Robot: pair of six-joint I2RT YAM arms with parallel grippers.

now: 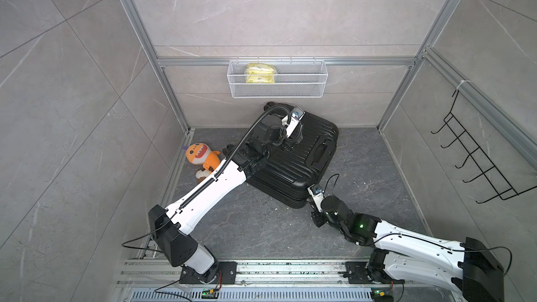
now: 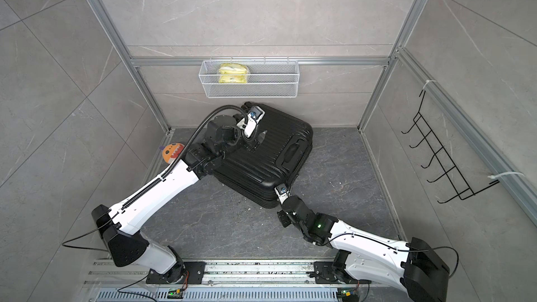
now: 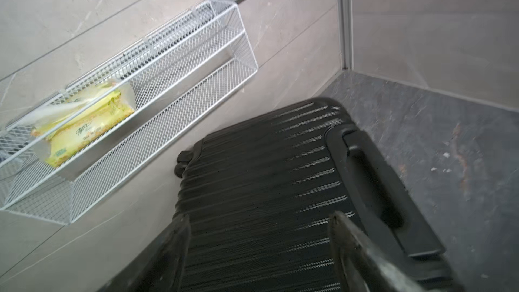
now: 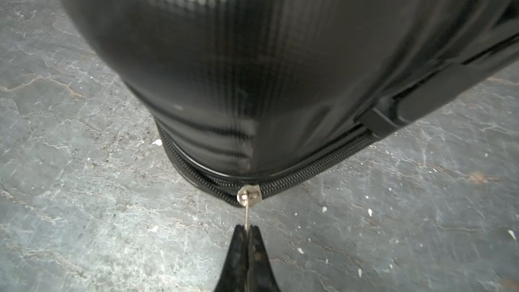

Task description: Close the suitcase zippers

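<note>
The black ribbed suitcase (image 1: 313, 139) lies on the floor, lid uppermost. Its zipper track (image 4: 316, 168) runs around the low corner in the right wrist view, with teeth joined right of the silver slider (image 4: 249, 195) and a gap between the strips to its left. My right gripper is shut on the thin zipper pull, which stretches straight from the slider to the fingertips. Over the lid, my left gripper is open, nothing between its fingers; the suitcase handle (image 3: 373, 189) shows to its right.
An orange plush toy (image 1: 202, 155) lies left of the suitcase, partly behind the left arm. A white wire basket (image 1: 299, 79) with a yellow packet (image 1: 260, 72) hangs on the back wall. Floor to the right is clear.
</note>
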